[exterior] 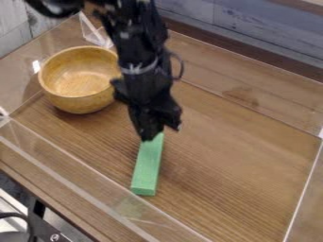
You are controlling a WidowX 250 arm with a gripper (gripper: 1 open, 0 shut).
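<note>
The black gripper point(149, 118) hangs over the middle of the wooden table, blurred, just above the upper end of a green bar point(147, 170) lying lengthwise toward the viewer. Nothing shows held; the gripper appears shut, and its fingertips are too blurred to see clearly.
A yellow-orange bowl point(74, 90) sits at the left behind the gripper, partly next to the arm. The table's right half point(246, 142) is clear, with a pale wall along the back and edges at left and right.
</note>
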